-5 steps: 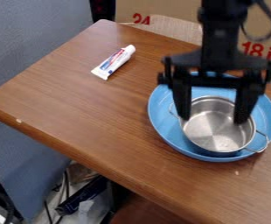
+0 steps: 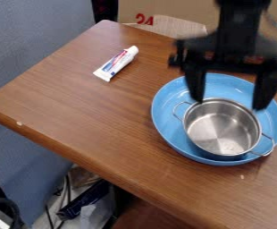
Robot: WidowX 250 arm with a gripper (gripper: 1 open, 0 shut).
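A small steel pot (image 2: 222, 132) with wire handles sits on a blue plate (image 2: 171, 103) at the right of the table. My black gripper (image 2: 231, 88) hangs above the back of the plate, blurred, its two fingers apart with nothing visible between them. A toothpaste tube (image 2: 114, 63) lies at the back left of the table.
The wooden table (image 2: 70, 116) is clear at the left and front. A cardboard box (image 2: 159, 12) stands behind it. Cables and clutter lie below the table at the lower left.
Over the last second my gripper rose up and back from the pot, leaving more of it visible. The pot, plate and tube look unmoved.
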